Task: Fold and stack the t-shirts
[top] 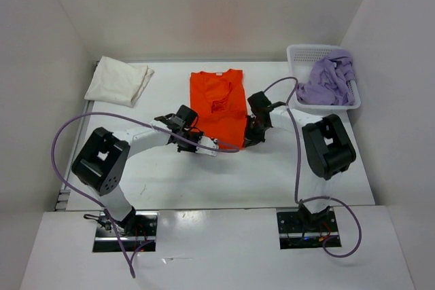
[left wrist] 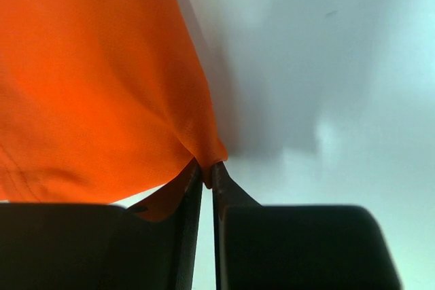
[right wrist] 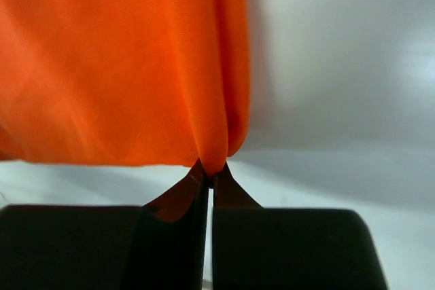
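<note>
An orange-red t-shirt [top: 223, 119] lies long and narrow on the white table, its collar end toward the back wall. At its near left corner my left gripper is shut on the fabric, a small fold pinched between the fingertips. The opposite near corner is held by my right gripper, shut on a rounded fold of the shirt [right wrist: 115, 66]. From above, dark arm parts cover much of both grippers, and the near hem runs between them.
A folded white cloth [top: 117, 81] rests at the back left. At the back right stands a white basket [top: 306, 56] with a purple cloth [top: 329, 78] inside. Bare table [top: 204, 185] lies in front of the shirt.
</note>
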